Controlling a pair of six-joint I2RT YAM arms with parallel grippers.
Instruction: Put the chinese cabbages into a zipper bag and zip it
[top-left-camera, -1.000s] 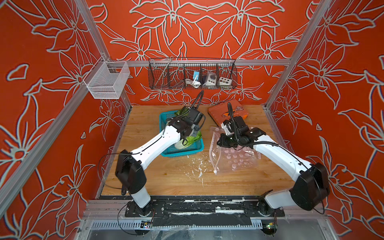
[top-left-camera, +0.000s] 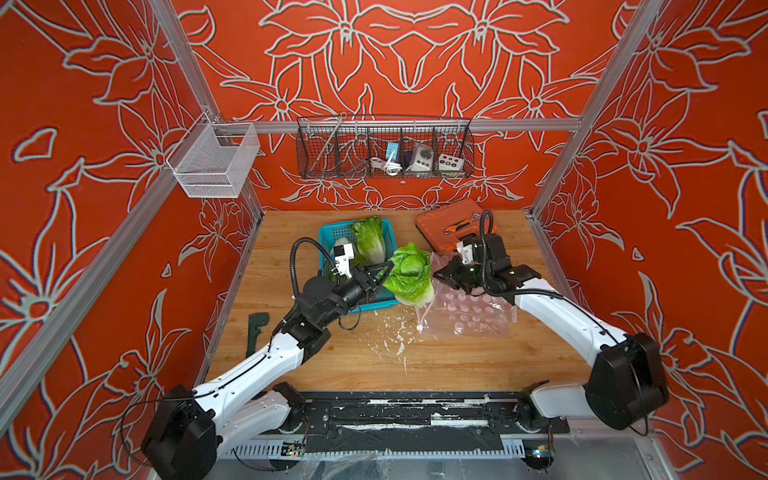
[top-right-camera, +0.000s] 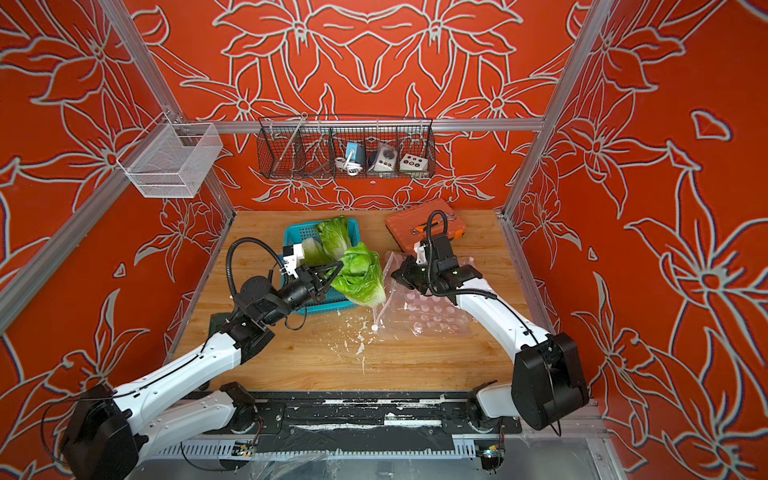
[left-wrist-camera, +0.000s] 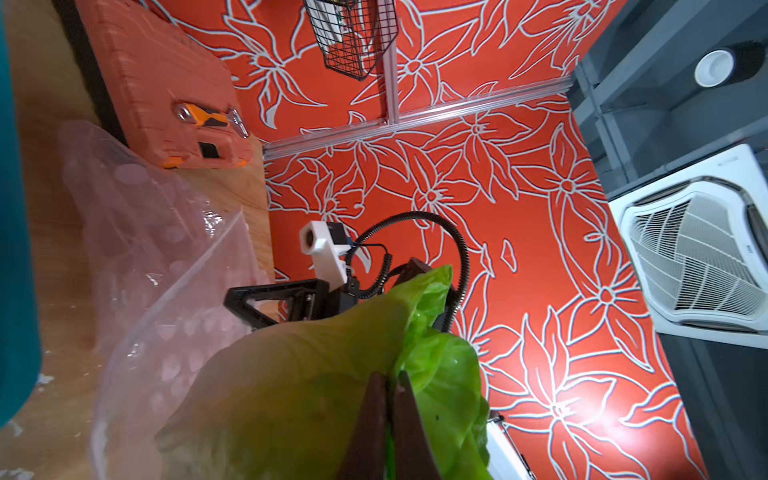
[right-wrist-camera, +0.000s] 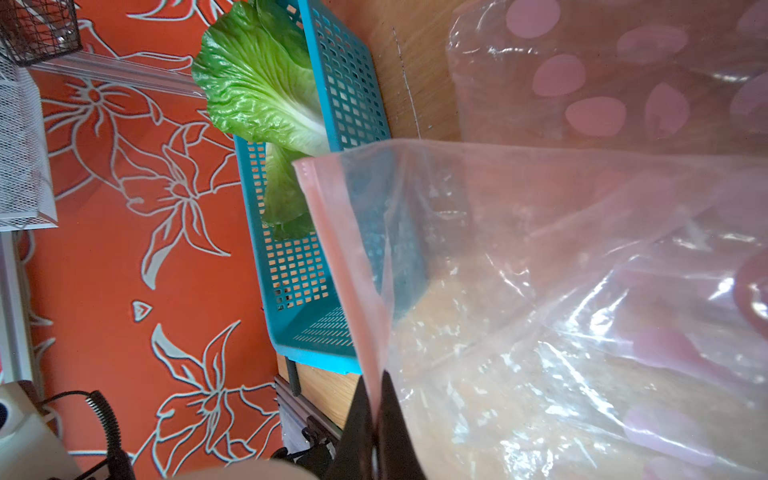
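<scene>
A leafy green chinese cabbage (top-left-camera: 410, 273) hangs from my left gripper (top-left-camera: 389, 270), right of the basket and close to the bag's mouth. Its pale leaf (left-wrist-camera: 280, 384) is pinched between the shut fingers in the left wrist view. My right gripper is shut on the pink rim of the clear zipper bag (right-wrist-camera: 496, 240), holding that side raised. Pink dots mark the bag, which otherwise lies on the table. Another chinese cabbage (right-wrist-camera: 268, 80) rests in the teal basket (right-wrist-camera: 352, 88), with a further pale green piece (right-wrist-camera: 286, 188) beside it.
An orange tool case (top-left-camera: 456, 226) stands behind the bag. White scraps (top-left-camera: 392, 332) litter the table front. A dark green object (top-left-camera: 256, 329) lies at the left. Bare table (top-left-camera: 480, 368) shows in front of the bag.
My left gripper has lifted the cabbage from the basket and carried it right, to the bag's opening. The right gripper keeps the bag rim, having barely moved.
</scene>
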